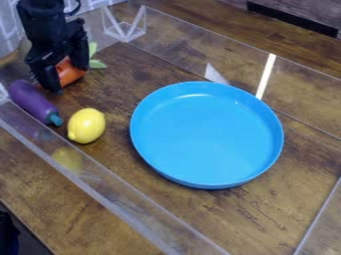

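My black gripper reaches down at the top left over an orange carrot with green leaves, its open fingers lowered around the carrot and partly hiding it. A purple eggplant lies just in front of the carrot, and a yellow lemon lies to its right, nearer the viewer.
A large blue plate fills the middle right of the wooden surface. Clear plastic walls border the area on the left and right. Bare wood shows behind and in front of the plate.
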